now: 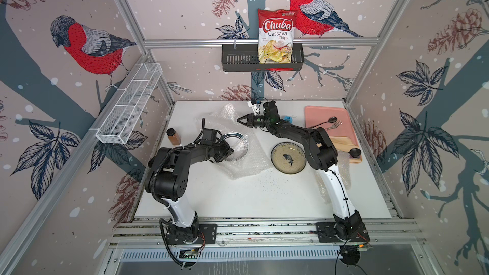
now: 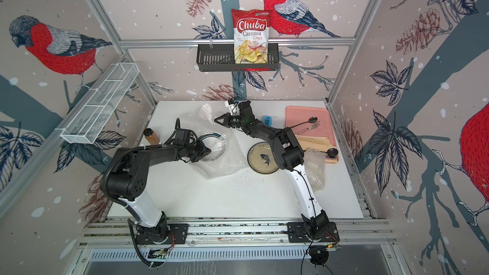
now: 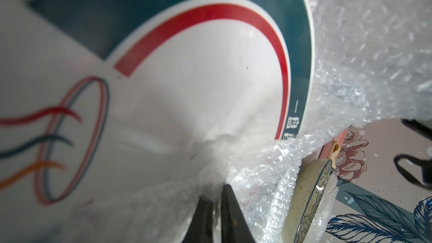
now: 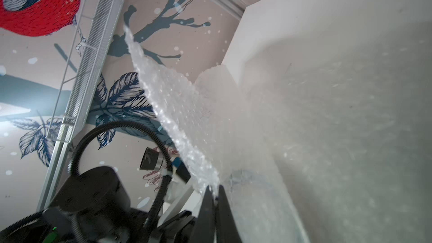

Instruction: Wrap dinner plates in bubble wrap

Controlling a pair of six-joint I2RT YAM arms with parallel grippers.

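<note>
A white plate (image 3: 216,63) with a dark teal rim band and a red arc lies on bubble wrap (image 1: 242,171), left of the table's middle. My left gripper is over the plate's near left part, shut on a fold of the wrap that partly covers the plate. At the back, my right gripper is shut on the sheet's far edge, and a flap of wrap (image 4: 175,112) stands up from its fingertips. A second plate, beige with a dark fish (image 1: 288,165), lies bare on the table to the right.
Right of the beige plate lie more bubble wrap (image 2: 314,170), a pink tray (image 1: 328,117) with spoon and fork, and a wooden board (image 2: 318,143). A brown-capped bottle (image 1: 173,136) stands at the left. The front of the table is clear.
</note>
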